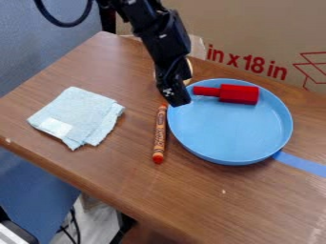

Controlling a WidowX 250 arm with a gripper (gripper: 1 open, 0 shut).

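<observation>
The black gripper (pixel 174 93) hangs over the left edge of a light blue plate (pixel 231 129), just above the top end of an orange stick (pixel 160 139) lying on the table beside the plate. Whether its fingers are open or shut is hard to tell. A red object (pixel 235 93) lies on the upper part of the plate. To the left, a folded pale cloth (pixel 76 117) rests on the wooden table (pixel 114 181). Part of a yellowish object behind the arm is mostly hidden.
A cardboard box (pixel 254 43) stands along the back. Blue tape (pixel 302 165) runs right of the plate. The table's left edge drops to blue material and cables. The front of the table is clear.
</observation>
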